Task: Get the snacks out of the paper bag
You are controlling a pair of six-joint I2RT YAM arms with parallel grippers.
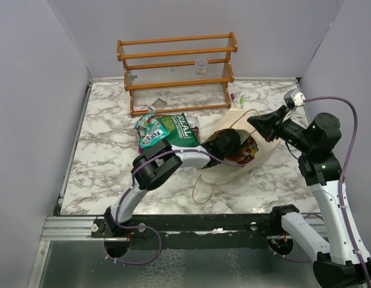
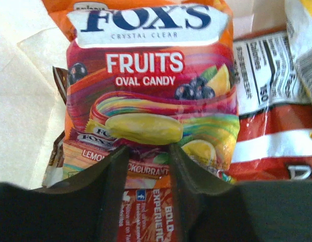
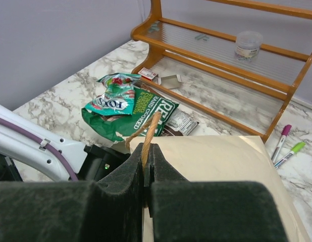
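My left gripper reaches into the paper bag. In the left wrist view its blurred fingertips are apart, over a Fox's fruits candy bag; red and white snack packs lie beside and below it. My right gripper is shut on the bag's twisted handle at the bag's rim. Outside the bag, a green snack pack, a teal Fox's pack and a dark pack lie in a pile.
A wooden shelf rack with a clear tub stands at the back. Two markers lie right of the rack. The table's left part is clear.
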